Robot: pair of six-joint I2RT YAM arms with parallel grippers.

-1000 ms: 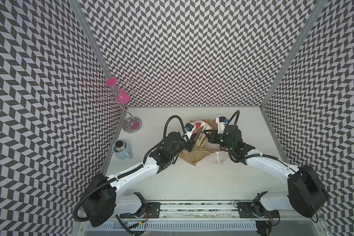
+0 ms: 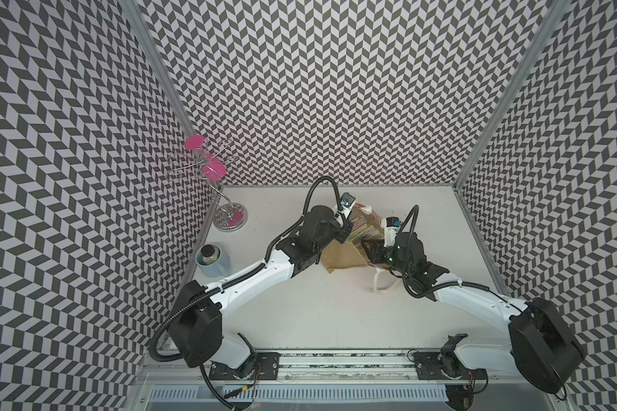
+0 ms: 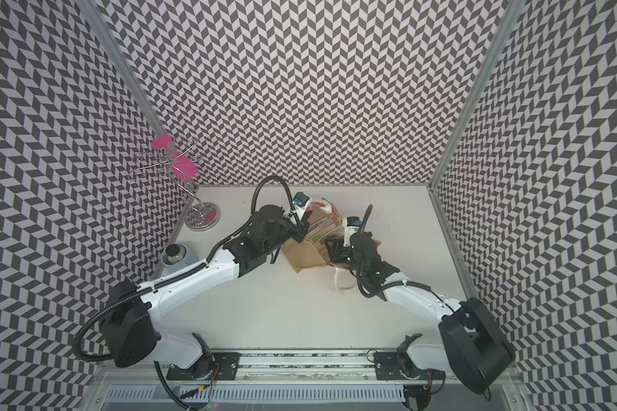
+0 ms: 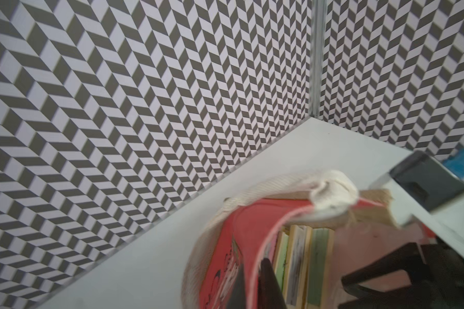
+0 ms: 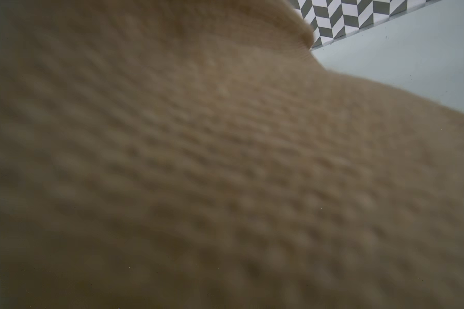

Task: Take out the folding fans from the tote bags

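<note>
A tan tote bag (image 2: 342, 257) with a red printed side (image 4: 247, 221) and white rope handles lies open mid-table. Several folding fans (image 4: 296, 257), green and cream, lie side by side within it. My left gripper is shut on the bag's thin red side, which passes between its fingers. My right gripper is at the bag's right side, fingers apart with a gap showing in the left wrist view. Tan bag fabric (image 5: 232, 154) fills most of the right wrist view and hides that gripper's fingertips there.
A blue mug (image 2: 213, 261) holding a dark-topped object stands at the left edge. Behind it is a chrome stand with pink discs (image 2: 229, 216). Bare table (image 2: 308, 315) lies in front of the bag and at the right.
My left gripper has moved back and right, pulling the bag's side up and tilting the bag. The right gripper has moved a little right and down.
</note>
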